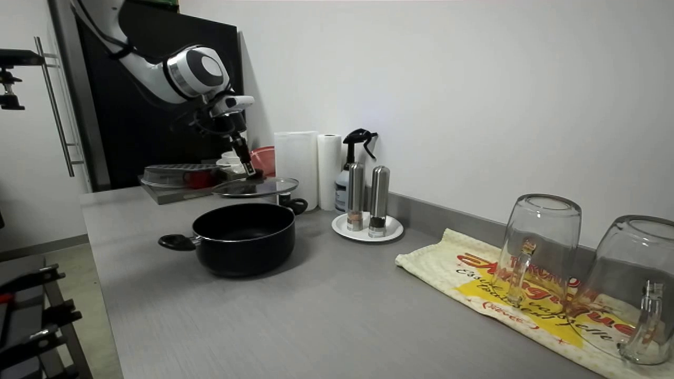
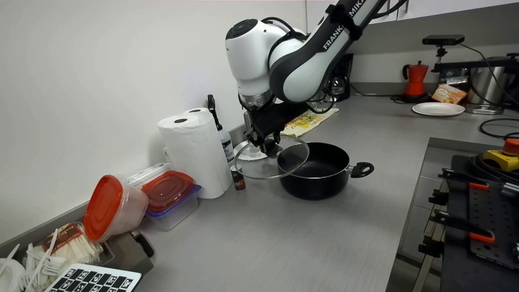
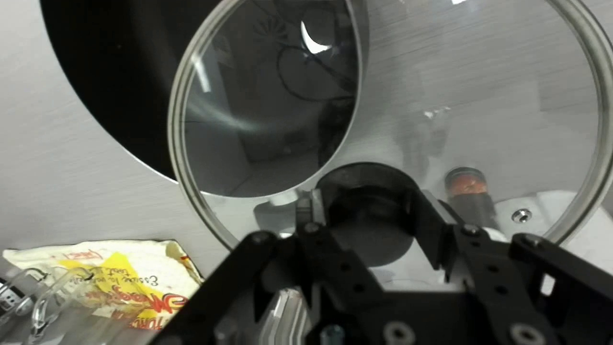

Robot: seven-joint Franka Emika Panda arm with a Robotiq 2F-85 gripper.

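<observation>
My gripper is shut on the round black knob (image 3: 368, 241) of a glass lid. The lid (image 1: 271, 184) is held in the air, clear of the counter, slightly tilted. A black pot (image 1: 246, 256) with two side handles stands uncovered on the counter. From above, the lid's glass (image 3: 488, 86) overlaps only part of the pot (image 3: 109, 69), the rest of it lying off to one side. In the second exterior view, the lid (image 2: 258, 172) hangs at the left of the pot (image 2: 316, 187), towards the paper rolls.
Paper towel rolls (image 2: 194, 146), a small spice jar (image 2: 238, 178) and a spray bottle (image 1: 342, 186) line the wall. Two steel mills stand on a white plate (image 1: 393, 230). Glass mugs (image 1: 537, 252) rest upside down on a cloth (image 1: 436, 262). The counter's front is clear.
</observation>
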